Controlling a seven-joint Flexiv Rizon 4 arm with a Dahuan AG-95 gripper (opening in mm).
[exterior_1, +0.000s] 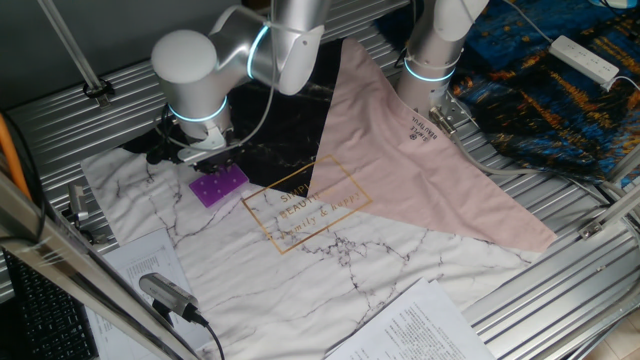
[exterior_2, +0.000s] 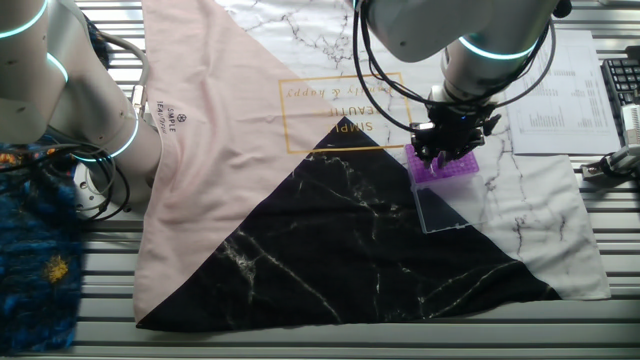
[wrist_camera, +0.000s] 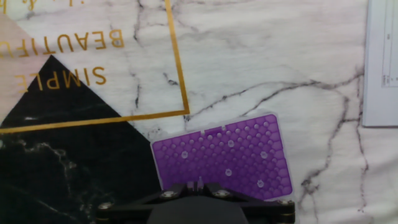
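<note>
A purple case (exterior_1: 219, 186) with a dimpled surface lies on the cloth, mostly on its white marble part. In exterior view 2 a clear flap like a lid (exterior_2: 440, 212) extends from the case (exterior_2: 455, 167) over the black part. The black gripper is close over one long edge of the case (wrist_camera: 221, 155) in the wrist view. Its fingertips appear together, so it looks shut, with nothing visible between them. Exterior view 1 shows the gripper only partly, just behind the case. Whether the tips touch the case is hidden.
The patterned cloth (exterior_1: 430, 180) covers most of the slatted table. The robot's own arm (exterior_1: 430, 65) stands at the back. Papers (exterior_1: 415, 325) lie at the front, a keyboard (exterior_1: 40, 305) at the left. White cloth in front of the case is clear.
</note>
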